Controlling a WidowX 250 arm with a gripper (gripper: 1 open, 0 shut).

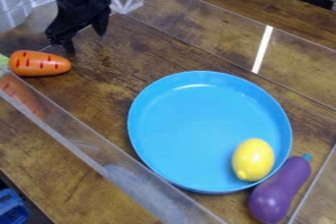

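My black gripper (79, 27) is at the upper left, over the wooden table, with its dark fingers pointing down. Whether it is open or shut is hard to make out. An orange toy carrot (38, 63) lies just below it on the left. A blue plate (184, 130) holds a yellow lemon-like toy (252, 159) near its lower right. A purple toy eggplant (280, 190) lies beside the plate at the lower right.
A clear plastic wall runs diagonally along the lower left, and another edge crosses the upper right, near a white tape strip (261, 49). The table between carrot, plate and upper wall is bare.
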